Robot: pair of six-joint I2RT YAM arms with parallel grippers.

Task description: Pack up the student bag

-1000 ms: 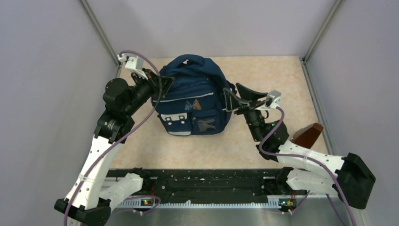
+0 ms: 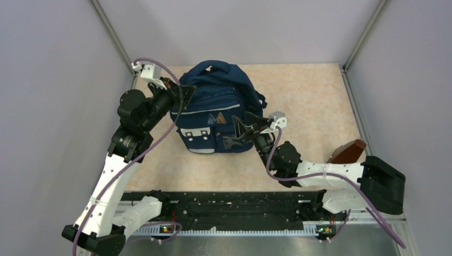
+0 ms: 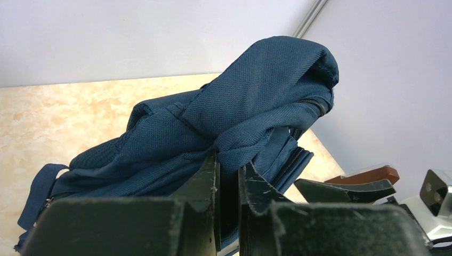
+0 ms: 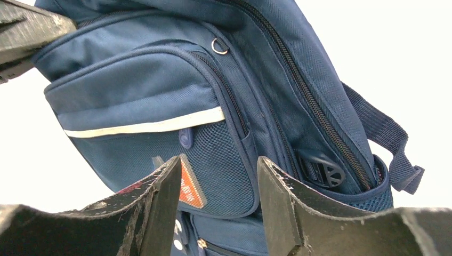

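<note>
A navy blue backpack lies on the table, its front pockets facing up and its top toward the back wall. My left gripper is shut on the bag's fabric near its upper left side; in the left wrist view a fold of navy cloth runs between its fingers. Over the bag's right front stands my right gripper, its fingers apart. In the right wrist view the right gripper has only the bag's front pocket showing beyond its gap. The bag's inside is hidden.
A brown object, perhaps a case, stands at the table's right edge, close to my right arm. Bare table lies right of the bag. A loose strap sticks out from the bag's right side.
My right gripper has moved left, from beside the bag's right edge to over its front. The left arm stays in place, and the bag has shifted barely at all.
</note>
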